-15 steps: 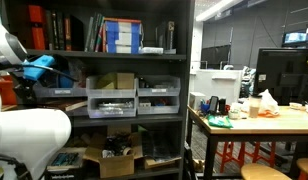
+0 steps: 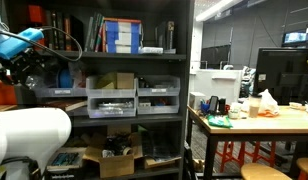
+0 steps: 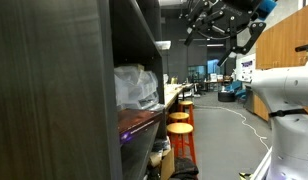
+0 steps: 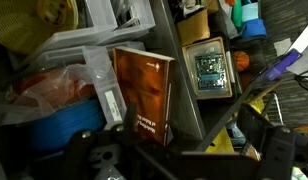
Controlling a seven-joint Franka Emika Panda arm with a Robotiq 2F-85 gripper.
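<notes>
My gripper is open in the wrist view, its dark fingers [image 4: 258, 132] spread wide along the lower part of the picture. Above the fingers in that picture and a little left of centre is an orange-brown book [image 4: 144, 88] with white lettering, on the shelf beside a clear bin [image 4: 102, 72]. Nothing shows held between the fingers. Exterior view 1 has the arm's blue-banded part [image 2: 30, 36] at the upper left, in front of the shelf unit. In exterior view 2 the dark arm [image 3: 222, 25] hangs at the upper right; its fingers can be made out there.
Clear bins [image 2: 111, 107] fill the middle shelf. Upright books [image 2: 124, 36] stand above, and a cardboard box [image 2: 112, 158] sits low down. A wooden table [image 2: 259, 122] with clutter is to the right. Open floor [image 3: 222, 125] lies beyond the shelf in exterior view 2.
In exterior view 1 the arm's blue-banded part has risen along the left side of the shelf unit. The shelves' contents look the same.
</notes>
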